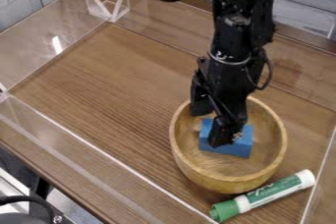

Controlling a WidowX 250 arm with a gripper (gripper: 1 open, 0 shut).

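Note:
My black gripper (pixel 218 118) hangs over a round wooden bowl (pixel 201 174), its lower end reaching down into it above a blue block (pixel 227 144) that lies inside. The gripper looks open, though its dark fingers are partly hard to make out against each other. A green and white tube (pixel 261 196) lies outside the bowl at the lower right.
The wooden table is clear to the left of the bowl (pixel 92 100). A pale edge runs along the left side, and black cables show at the top and in the lower left corner.

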